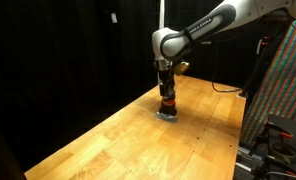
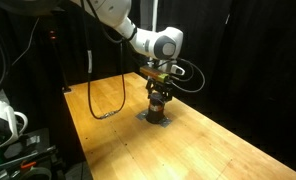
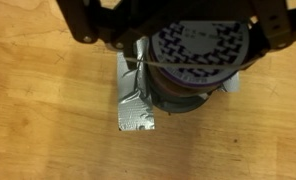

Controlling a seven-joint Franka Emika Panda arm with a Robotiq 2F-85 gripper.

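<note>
A dark, roughly cylindrical container (image 1: 169,106) with an orange-red band stands upright on the wooden table. Its round lid (image 3: 200,45), patterned in pale and dark marks, fills the top middle of the wrist view. Silver tape (image 3: 135,98) runs from the container's base onto the wood. My gripper (image 2: 158,92) points down at the container's top. In the wrist view, dark fingers (image 3: 116,22) lie on both sides of the lid; whether they press on it cannot be made out. A thin pale strand crosses the lid.
The wooden table (image 1: 118,140) is otherwise bare around the container. A dark cable (image 2: 91,85) hangs from the arm in a loop. Black curtain (image 1: 78,60) stands behind the table, and dark equipment (image 1: 278,145) sits beyond its edge.
</note>
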